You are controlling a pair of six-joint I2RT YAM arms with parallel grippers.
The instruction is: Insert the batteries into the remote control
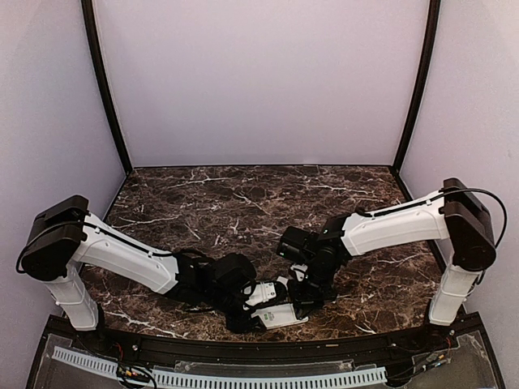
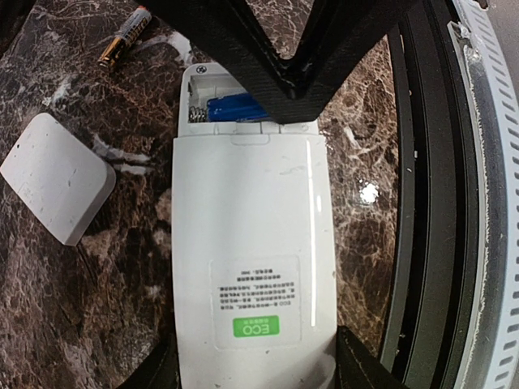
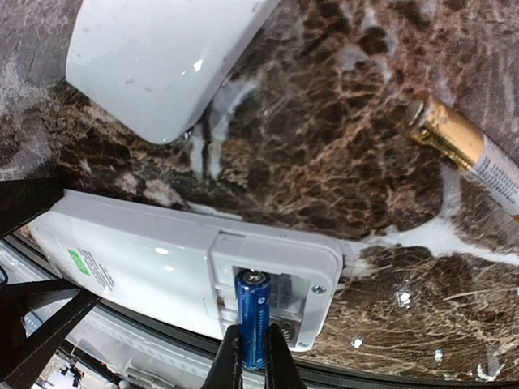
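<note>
The white remote control point(image 2: 253, 203) lies near the table's front edge, its compartment point(image 3: 280, 296) uncovered at the right end. My left gripper is shut on the remote's other end, one finger along each side. Over the compartment, a blue battery point(image 3: 254, 312) lies crosswise beside the remote's back panel, my right gripper shut on its near end. Its far end reaches into the compartment; whether it sits flat cannot be told. A spring point(image 2: 197, 114) shows past that end. The white battery cover point(image 2: 61, 178) lies loose behind the remote.
A gold-and-grey battery point(image 3: 470, 154) lies on the marble table behind the compartment end. The dark front rail point(image 1: 268, 344) runs close along the remote's near side. Much of the table toward the back wall point(image 1: 259, 194) is bare.
</note>
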